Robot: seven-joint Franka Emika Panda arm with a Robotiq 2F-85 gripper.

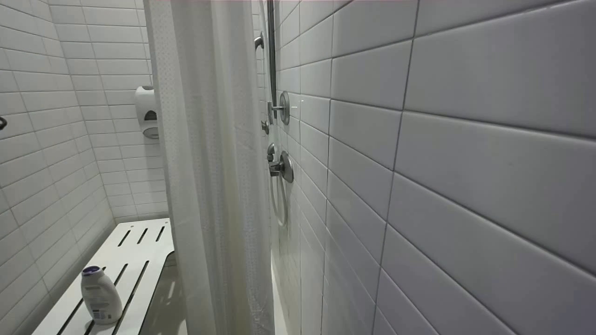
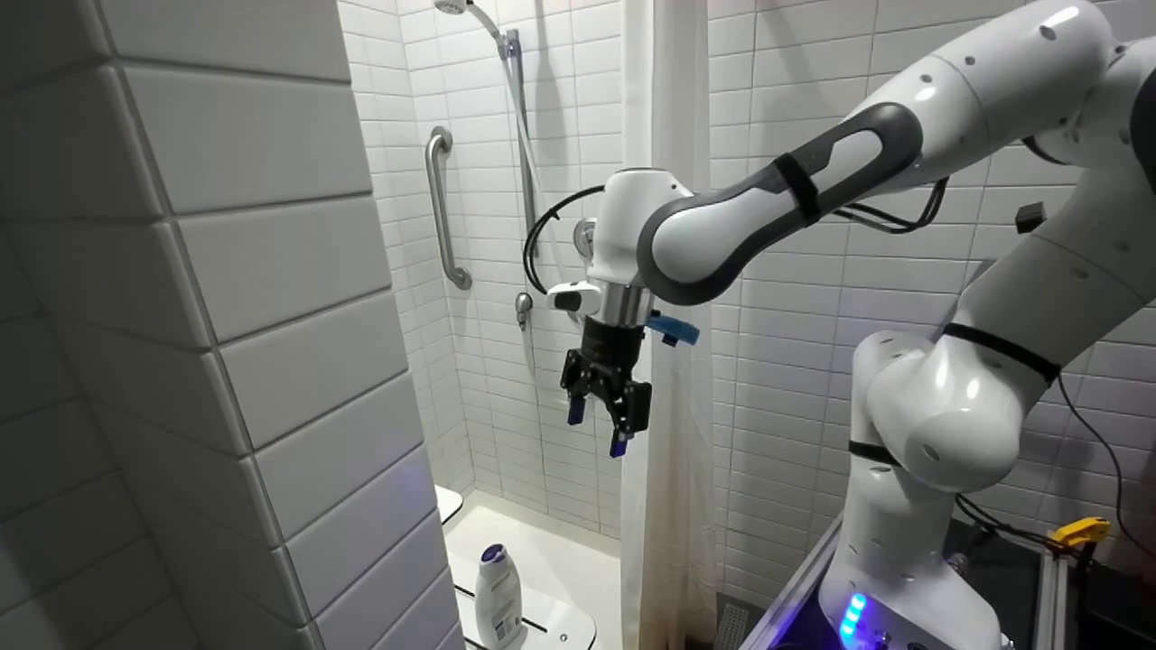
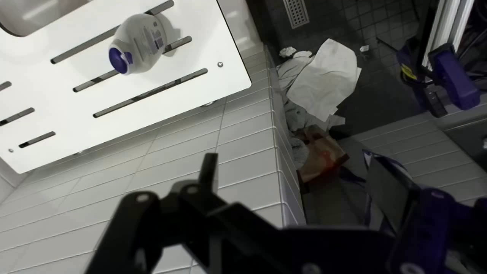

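Observation:
A white bottle with a purple cap point(image 1: 102, 296) stands upright on the slotted white shower bench point(image 1: 142, 243). It shows again in exterior view 2, where the bottle point(image 2: 498, 599) is below and to the left of my gripper point(image 2: 598, 429). The gripper hangs high beside the shower curtain point(image 2: 674, 520), fingers apart, nothing between them. From the wrist, the bottle point(image 3: 141, 43) appears at the upper left, well away from the dark, blurred fingers point(image 3: 209, 169). Exterior view 1 shows no part of the arm. There the curtain point(image 1: 215, 167) hides part of the bench and the shower floor.
A tiled wall corner point(image 2: 293, 379) stands in front of the bench. Grab bar point(image 2: 441, 206) and shower controls point(image 1: 285, 166) are fixed to the walls. Crumpled paper point(image 3: 325, 75) lies on the dark floor beyond the bench's end.

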